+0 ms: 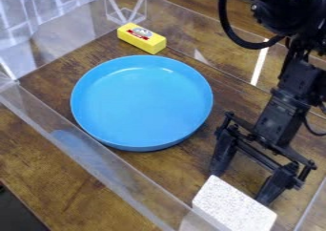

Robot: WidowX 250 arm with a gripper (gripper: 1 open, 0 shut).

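Observation:
My black gripper (250,166) is low over the wooden surface at the right, its fingers open, with nothing visible held between them. A white speckled block (232,204) lies just below it at the bottom edge. A blue plate (140,99) lies to the left of the gripper, and a small yellow box (141,38) sits at the back.
Clear plastic walls (90,166) border the wooden surface. Bare wood (57,68) lies left of and behind the plate. A black cable hangs from the arm at the top right.

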